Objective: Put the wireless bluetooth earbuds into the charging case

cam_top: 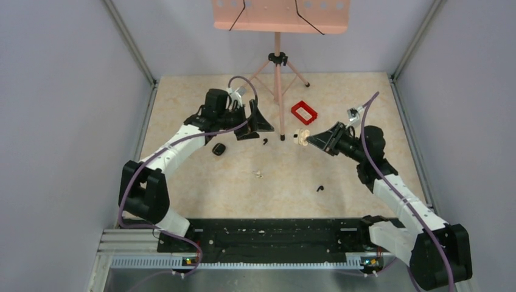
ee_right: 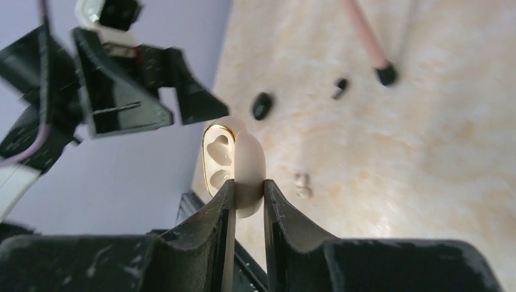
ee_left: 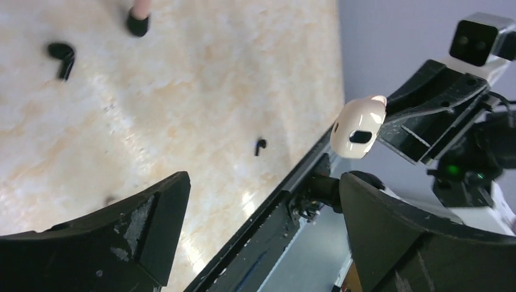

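A cream charging case (cam_top: 300, 137) is held aloft by my right gripper, shut on it; the right wrist view shows its lid open and shaped hollows inside (ee_right: 219, 155). My left gripper (cam_top: 263, 126) stands open up and left of the case, empty in its own wrist view. Small white earbuds (cam_top: 257, 173) lie on the table below, near the middle, blurred in the right wrist view.
Two small black earbud-like pieces (cam_top: 265, 140) (cam_top: 320, 188) and a black case (cam_top: 218, 149) lie on the table. A red tray (cam_top: 303, 113) and a pink stand (cam_top: 282, 121) are at the back. The front middle is mostly clear.
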